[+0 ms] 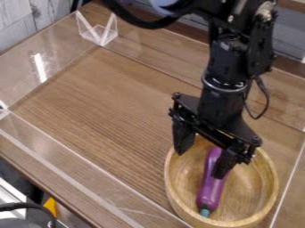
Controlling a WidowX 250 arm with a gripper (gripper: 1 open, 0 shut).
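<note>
A black gripper point(212, 142) stands open, pointing down over a tan bowl point(184, 199) at the bottom right, its fingers at the bowl's back part. In the bowl lies a long purple object point(211, 189) with a teal tip toward the front. The upper end of that object is just beneath the gripper; whether the fingers touch it is not clear.
The wooden table point(84, 116) is mostly clear to the left and behind. A small clear plastic holder point(98, 28) stands at the back left. Black cabling shows at the bottom left corner.
</note>
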